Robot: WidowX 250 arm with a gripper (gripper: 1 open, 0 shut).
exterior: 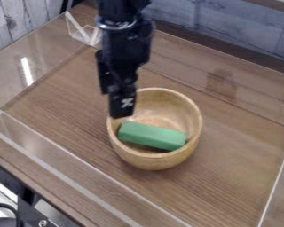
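Observation:
My gripper (pixel 118 84) hangs dark and open over the upper left of a light wooden bowl (pixel 169 156), its fingers pointing down with nothing seen between them. A green block (pixel 153 135) lies inside the bowl, toward its front.
The wooden table (pixel 57 121) is clear to the left and right of the bowl. A clear plastic object (pixel 85 28) sits at the back left. A dark round object lies at the bottom-left corner, off the table.

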